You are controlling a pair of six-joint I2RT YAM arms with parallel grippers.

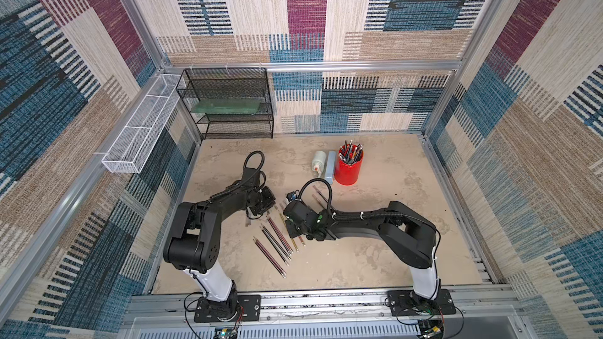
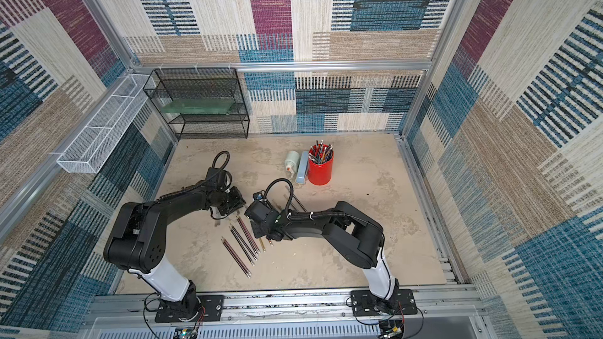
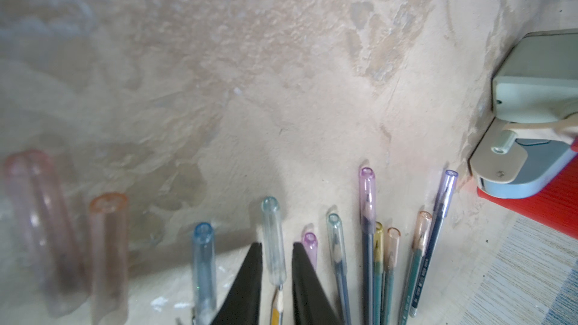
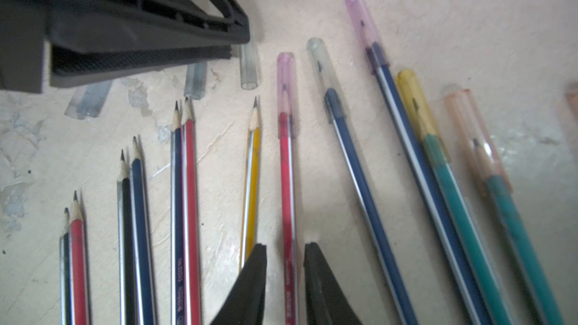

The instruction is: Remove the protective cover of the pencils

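Note:
In the right wrist view a yellow pencil (image 4: 250, 174) lies with its tip bare. A clear cover (image 4: 248, 72) rests just beyond that tip, apart from it. My left gripper is over this cover, fingers spread with the cover visible in the gap. To the right, a red pencil (image 4: 287, 186) still wears its pink cover (image 4: 285, 87). My right gripper stands open, and the red pencil's shaft shows between its fingers. More covered pencils lie further right: a blue one (image 4: 367, 192) under a clear cover and a green one (image 4: 457, 204) under a yellow cover.
Several bare-tipped pencils, one of them red (image 4: 189, 192), lie to the left. Loose covers, such as a clear one (image 4: 195, 79) and an orange one (image 3: 108, 252), lie beyond them. A red pencil cup (image 1: 348, 170) and a pale hand-crank pencil sharpener stand further back.

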